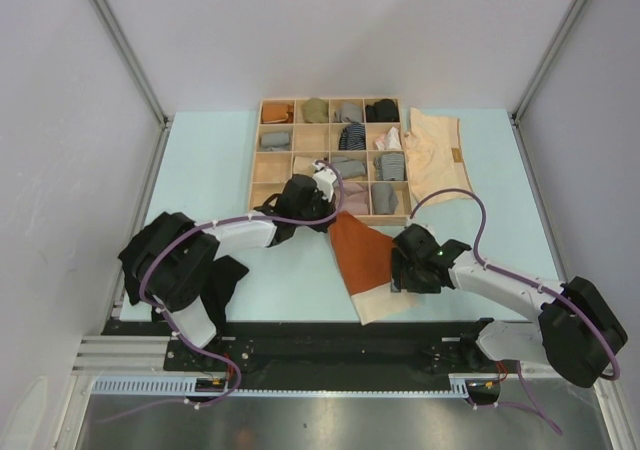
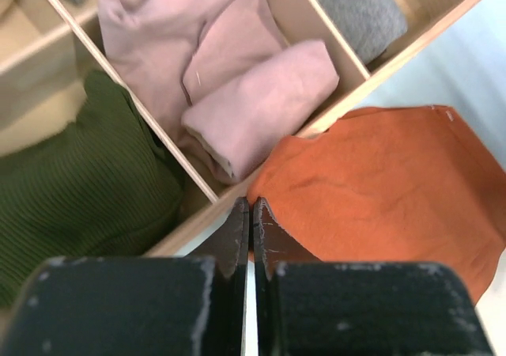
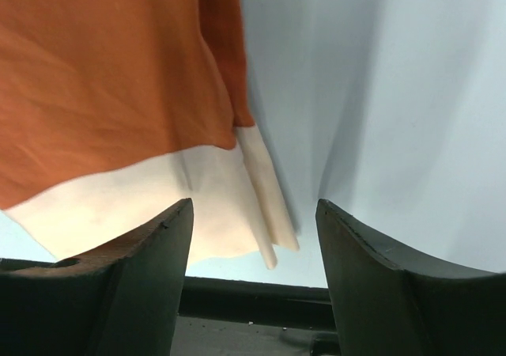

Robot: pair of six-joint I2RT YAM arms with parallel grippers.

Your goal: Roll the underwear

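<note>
The orange underwear (image 1: 359, 252) with a cream band (image 1: 378, 304) lies on the pale table below the divided box. My left gripper is shut at the garment's orange corner beside the box's front wall; whether fabric is pinched between the tips is hard to tell. My right gripper is open over the garment's right edge, where the folded orange and cream layers (image 3: 259, 182) lie between its spread fingers, not gripped.
The wooden box (image 1: 270, 171) holds rolled garments. A cream cloth (image 1: 432, 155) lies at its right, a dark pile (image 1: 223, 284) at front left. Bare table shows on the far right.
</note>
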